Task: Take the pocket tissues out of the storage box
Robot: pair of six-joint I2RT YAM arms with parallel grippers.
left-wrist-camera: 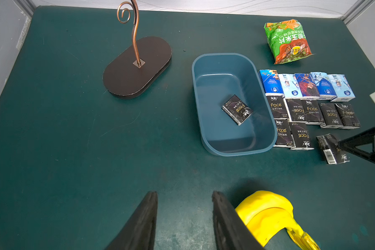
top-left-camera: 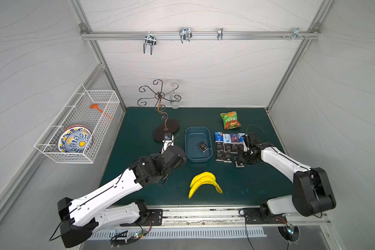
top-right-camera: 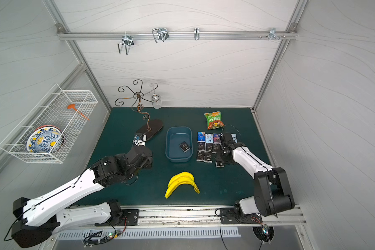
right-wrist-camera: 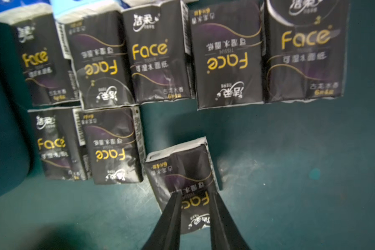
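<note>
A black Face tissue pack [left-wrist-camera: 236,109] lies inside the blue storage box [left-wrist-camera: 233,148]. Outside, to the box's right, black and blue packs [left-wrist-camera: 295,109] lie in rows. A loose black pack [right-wrist-camera: 180,170] lies slightly tilted in front of them, with my right gripper just above its near half, fingers part apart; whether they touch it cannot be seen. My left gripper is open, nothing between its fingers, above the table in front of and left of the box.
Yellow bananas [left-wrist-camera: 264,216] lie at the front. A metal stand [left-wrist-camera: 120,75] is at the back left, a snack bag [left-wrist-camera: 287,39] at the back right. A wire basket [top-left-camera: 62,155] hangs on the left wall. The table's left part is otherwise clear.
</note>
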